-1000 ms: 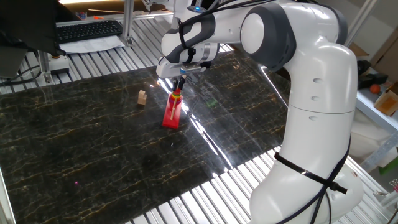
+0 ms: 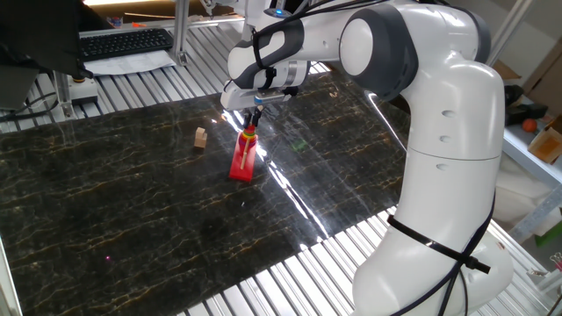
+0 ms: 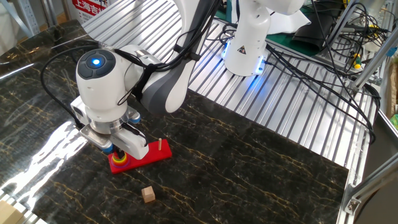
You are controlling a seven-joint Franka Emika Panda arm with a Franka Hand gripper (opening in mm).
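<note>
A flat red base (image 2: 241,170) lies on the dark marbled table. Near one end it carries a small stack of coloured rings (image 3: 119,161), with yellow and red showing. At its other end a thin wooden peg (image 3: 160,144) stands bare. My gripper (image 2: 252,125) points down right above the rings, its dark fingertips close to the top of the stack. Whether the fingers grip a ring or the peg there is too small to make out, and in exterior view 2 the hand hides most of them.
Wooden blocks (image 2: 200,138) sit on the table a short way from the base; they appear as one clump (image 3: 148,194) in exterior view 2. A keyboard (image 2: 126,42) rests beyond the table's far edge. Much of the dark tabletop (image 3: 249,168) is clear.
</note>
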